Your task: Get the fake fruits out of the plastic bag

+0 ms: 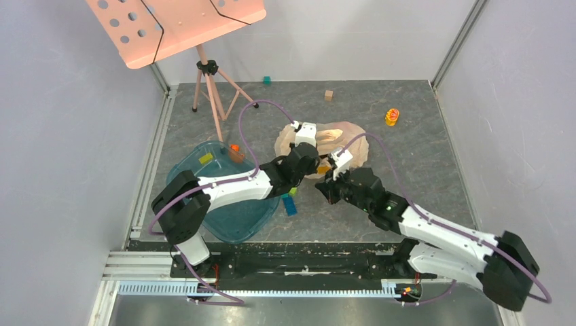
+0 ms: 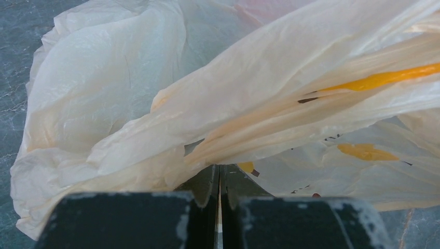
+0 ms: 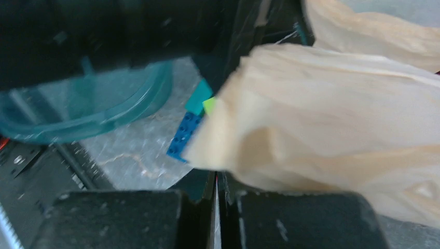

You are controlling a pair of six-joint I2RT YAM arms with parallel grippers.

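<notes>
The crumpled, pale plastic bag (image 1: 353,153) lies on the floor behind the two arms. Its film is gathered into taut folds that run to the tips of my left gripper, which is shut on a thin bit of it. Orange patches (image 2: 366,151) with dark marks show on the film; whether these are print or fruit I cannot tell. No fruit is clearly visible inside. Close by the bag's near edge, my right gripper is shut, with nothing seen between its fingers; the bag's edge (image 3: 228,155) hangs just above its tips.
A teal bin (image 1: 234,227) stands under the left arm. Blue bricks (image 1: 290,206) lie beside it. Farther back are an orange-yellow object (image 1: 392,117), a wooden block (image 1: 329,95) and a pink tripod stand (image 1: 210,102). Floor to the right is clear.
</notes>
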